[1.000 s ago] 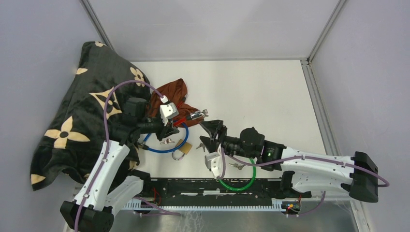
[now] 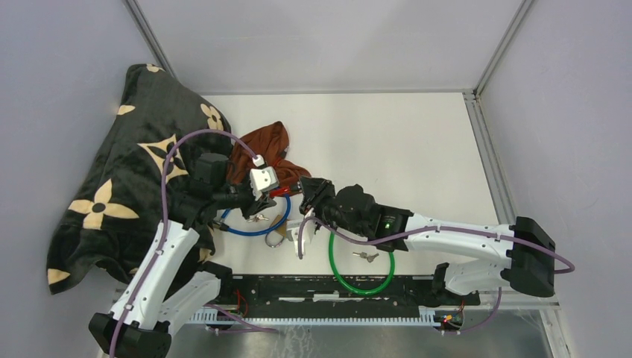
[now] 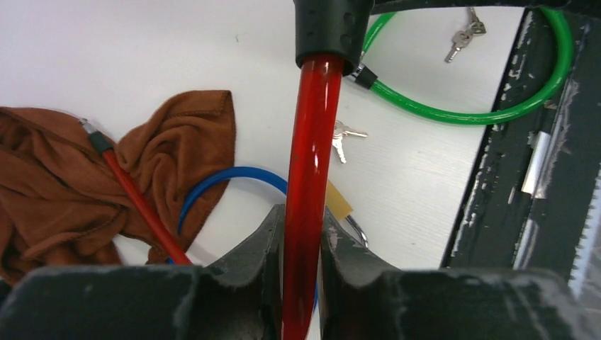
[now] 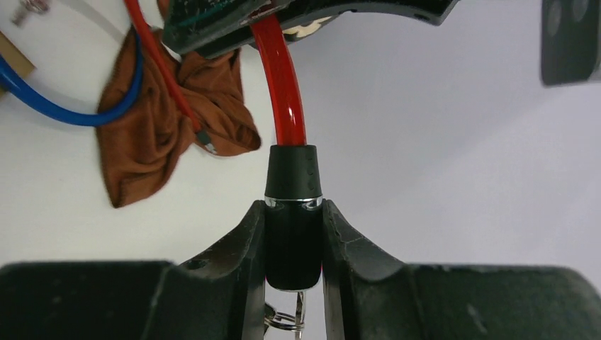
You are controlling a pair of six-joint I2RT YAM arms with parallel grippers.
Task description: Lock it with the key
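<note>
A red cable lock (image 2: pixel 283 191) is held up between the grippers. My right gripper is shut on its black lock body (image 4: pixel 293 234), with keys on a ring (image 4: pixel 283 322) hanging beyond the fingertips. My left gripper has its fingers either side of the red tube (image 3: pixel 312 127); whether they grip it I cannot tell. On the table lie a blue cable lock (image 3: pixel 241 172), a brass padlock (image 3: pixel 336 202) and loose keys (image 3: pixel 344 138).
A brown cloth (image 2: pixel 257 145) with the other end of the red cable (image 3: pixel 142 205) lock on it lies behind. A dark patterned blanket (image 2: pixel 112 186) fills the left. A green cable lock (image 2: pixel 358 289) lies near the front edge. The back right is clear.
My right gripper has moved back and left to the black end of the red lock and shut on it. My left gripper has shifted slightly right and down.
</note>
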